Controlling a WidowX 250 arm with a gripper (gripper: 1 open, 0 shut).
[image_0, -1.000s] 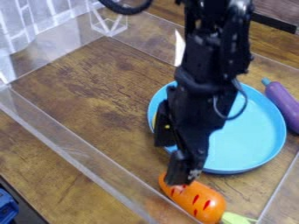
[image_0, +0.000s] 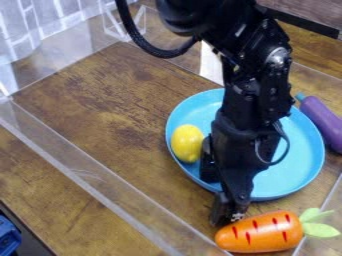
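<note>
The black gripper (image_0: 230, 200) is lowered at the front edge of a blue plate (image_0: 297, 150), just above an orange toy carrot (image_0: 261, 232) with a green top, lying on the wooden surface in the lower right. Its dark fingers are bunched in shadow, hard to read. A yellow round object (image_0: 187, 142) sits on the left part of the plate, partly behind the arm.
A purple toy eggplant (image_0: 321, 120) lies right of the plate. The wooden surface (image_0: 94, 110) is clear to the left. Clear walls border it, and a blue object (image_0: 7, 238) is at the lower left edge.
The gripper has moved lower and slightly right. The carrot has turned from diagonal to more level, its green top swinging up to the right.
</note>
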